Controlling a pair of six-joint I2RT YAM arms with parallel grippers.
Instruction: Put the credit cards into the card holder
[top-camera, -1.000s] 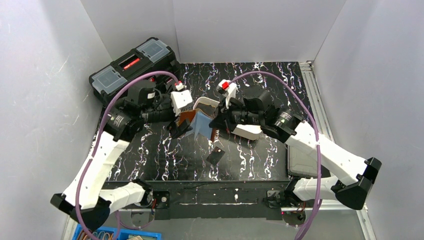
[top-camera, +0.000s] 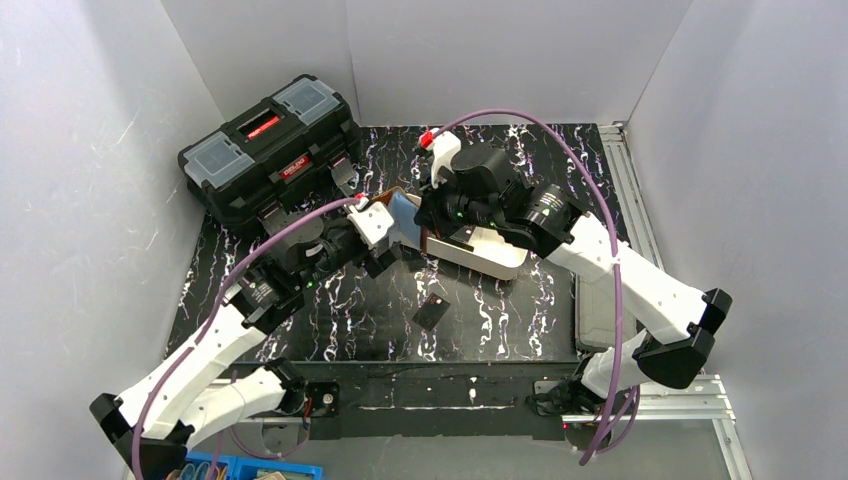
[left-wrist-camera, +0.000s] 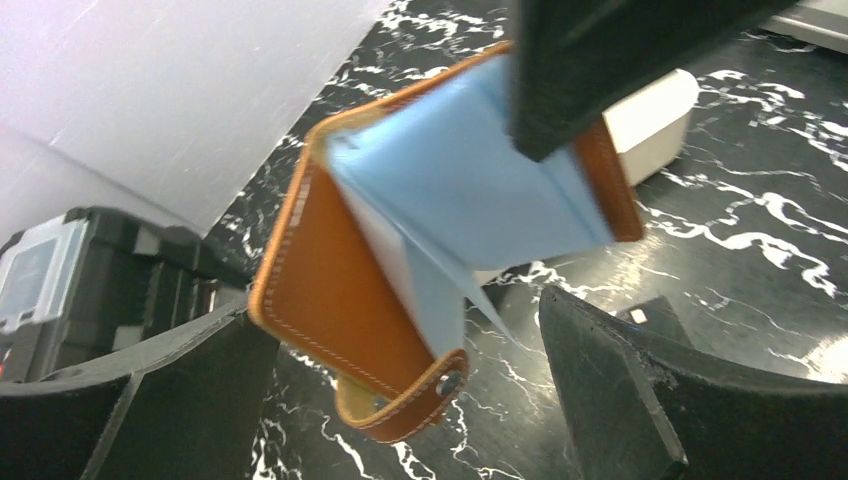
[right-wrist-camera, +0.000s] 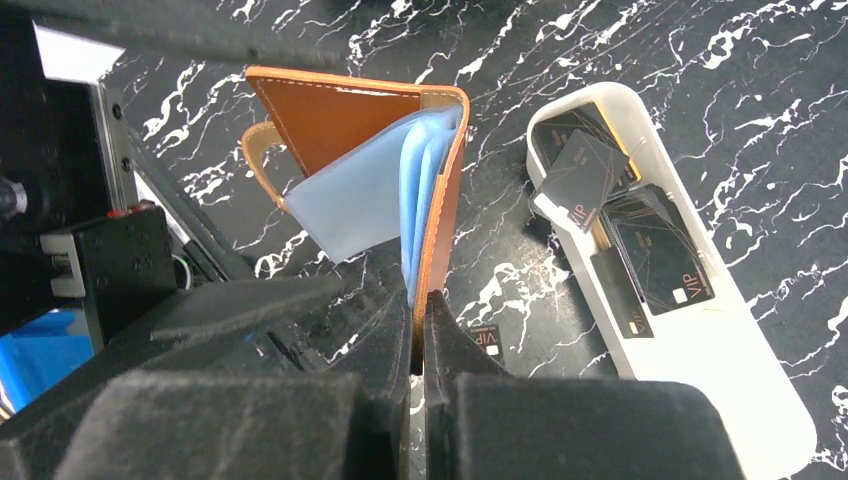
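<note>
The open leather card holder (left-wrist-camera: 350, 270), tan with light blue sleeves (right-wrist-camera: 350, 190), hangs upright above the table in my right gripper, which is shut on its edge. My left gripper stands open just beside the holder, its fingers either side of the holder's lower strap in the left wrist view, not closed on it. Black VIP cards (right-wrist-camera: 655, 250) lie loosely in a white box (right-wrist-camera: 740, 390) behind the holder, and another card (top-camera: 431, 311) lies on the marble table in front of the box.
A black toolbox (top-camera: 268, 152) fills the back left. A grey case (top-camera: 598, 320) sits at the right edge. Bare marble (top-camera: 510, 330) shows at the front around the loose card. Walls enclose the sides and back.
Both grippers have moved: the right, with the holder, toward the back of the table; the left a little way toward the back and right, beside the holder.
</note>
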